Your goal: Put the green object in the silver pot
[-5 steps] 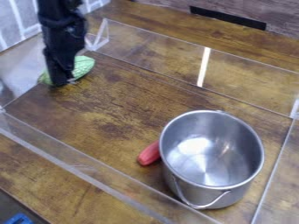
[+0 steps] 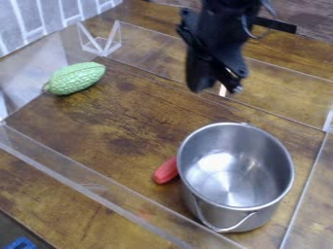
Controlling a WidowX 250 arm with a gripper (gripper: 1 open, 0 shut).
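Note:
The green object (image 2: 74, 78), pale and bumpy like a bitter melon, lies at the far left of the wooden surface. At the front right the silver pot (image 2: 204, 191) stands upright, and its visible inside is empty. My dark gripper (image 2: 215, 86) hangs blurred at the top, right of the green object and up beyond the pot, well apart from both. No held object shows at its fingertips, but the blur hides how far apart they are.
A red object (image 2: 166, 171) lies just left of the pot, partly hidden behind it. Clear low walls (image 2: 97, 185) border the wooden work surface (image 2: 111, 126), which is bare in the middle.
My gripper has swung right, from over the green object to beyond the pot. The green object is now uncovered and remains at the left; the pot and red object have not moved.

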